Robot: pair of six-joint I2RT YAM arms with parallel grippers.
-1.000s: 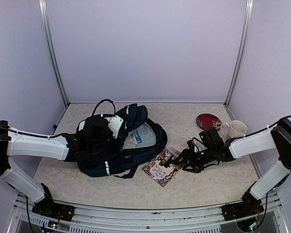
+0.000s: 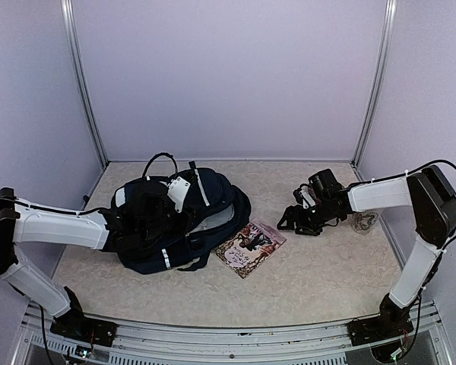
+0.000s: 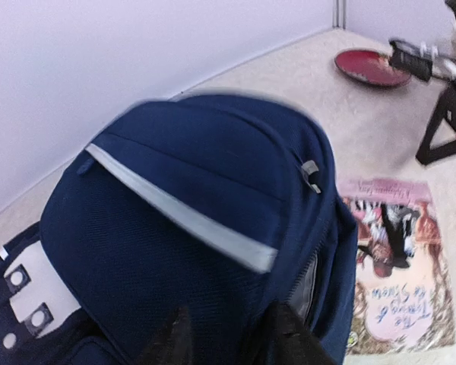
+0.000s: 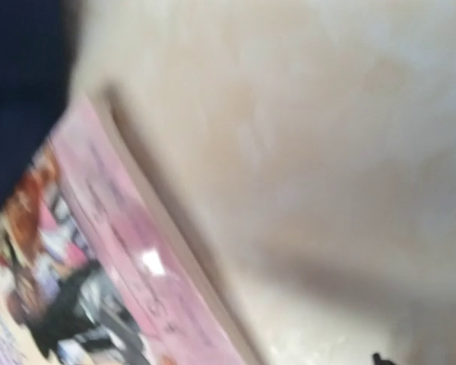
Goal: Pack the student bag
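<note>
The navy backpack [image 2: 211, 242] lies on its side at left, its flap [image 3: 175, 190] with a grey stripe filling much of the left wrist view. My left gripper [image 2: 184, 222] is at the bag's opening, its blurred fingers on the fabric; its opening is unclear. A book with a pink strip [image 2: 249, 245] [image 3: 395, 281] [image 4: 129, 220] lies flat against the bag's right side, its corner by the dark fabric. My right gripper [image 2: 292, 220] is above the table right of the book; whether it is open is hard to see.
A red plate [image 3: 368, 67] lies at the back right, hidden behind my right arm in the top view. A mug [image 2: 363, 224] stands at the far right, mostly covered by that arm. The front of the table is clear.
My right arm has risen and moved back from over the book, now covering plate and mug. The book has shifted slightly left and back; the bag's flap has come down over more of the opening.
</note>
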